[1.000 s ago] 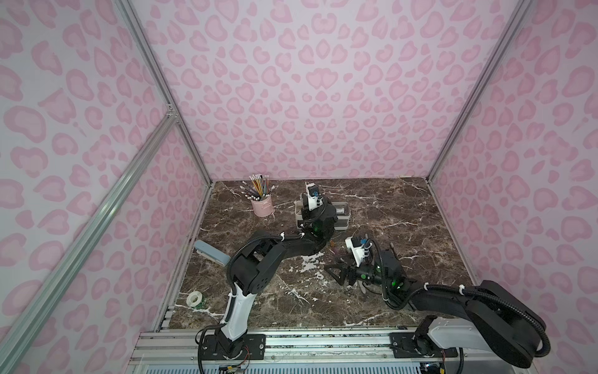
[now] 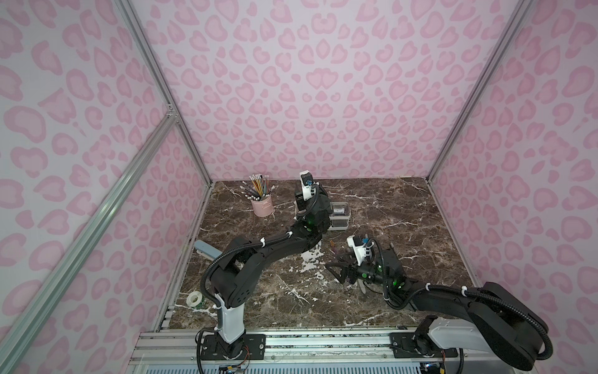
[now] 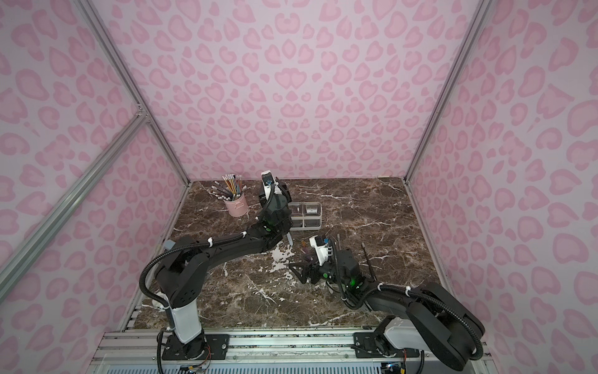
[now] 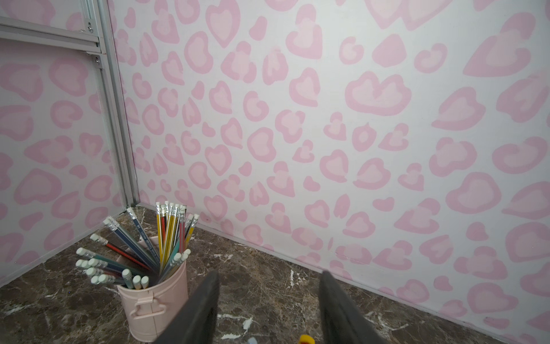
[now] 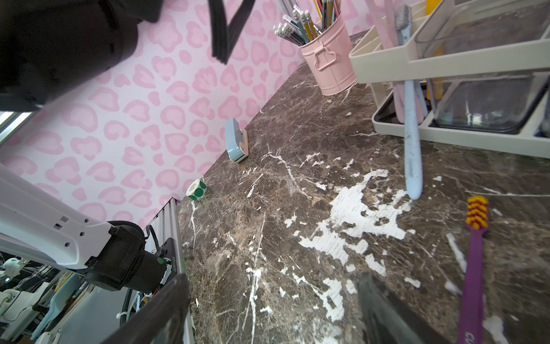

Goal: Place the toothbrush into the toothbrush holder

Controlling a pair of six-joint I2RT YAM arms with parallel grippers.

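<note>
The cream two-tier toothbrush holder [image 5: 452,63] stands at the upper right of the right wrist view, with pink and yellow items in its end slot. A light-blue toothbrush [image 5: 412,143] leans there: its head rises above the upper tier, while its handle slants out in front of the lower tier. A purple toothbrush [image 5: 472,275] with red and yellow bristles lies on the table. My left gripper is open above the holder's left end; a small yellow tip [image 4: 306,339] shows low between its fingers. My right gripper stands open and empty, low over the table.
A pink pencil bucket [image 2: 263,206] stands left of the holder. A light-blue stapler-like object [image 2: 208,250] and a tape roll [image 2: 195,299] lie near the left edge. The table's right rear is clear.
My left gripper has risen slightly and shifted left and back over the holder. The right arm has stayed almost still.
</note>
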